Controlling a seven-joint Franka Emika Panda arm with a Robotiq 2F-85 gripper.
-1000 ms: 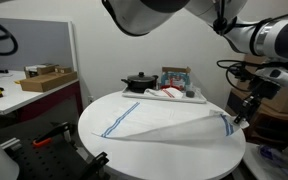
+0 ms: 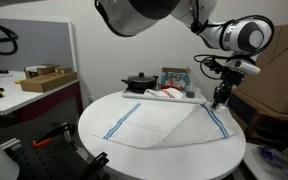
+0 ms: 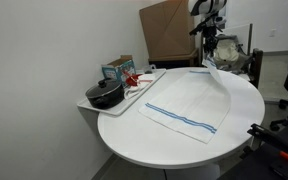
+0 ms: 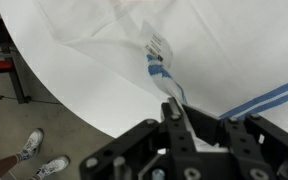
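Observation:
A white cloth with blue stripes [image 2: 149,122] is spread over the round white table [image 2: 169,162]. At the right side of the table, in the first exterior view, my gripper [image 2: 218,104] is shut on a gathered part of the cloth, near a blue stripe. The wrist view shows the cloth [image 4: 219,55] bunched up to my gripper, with a printed tag close to the pinched fold. From the second exterior view, the cloth [image 3: 189,103] lies flat at its near end and rises toward my gripper [image 3: 211,60] at the far end.
A black pot [image 3: 106,94] stands on a white tray [image 3: 134,98] along the table's edge, with a box [image 3: 123,68] and small items farther along it. Bare tabletop shows at the front. A person's shoes [image 4: 31,145] are on the floor beside the table.
My gripper has moved left and toward the back of the table, carrying its end of the cloth. The raised part now spreads differently, with its blue stripe running toward the right edge.

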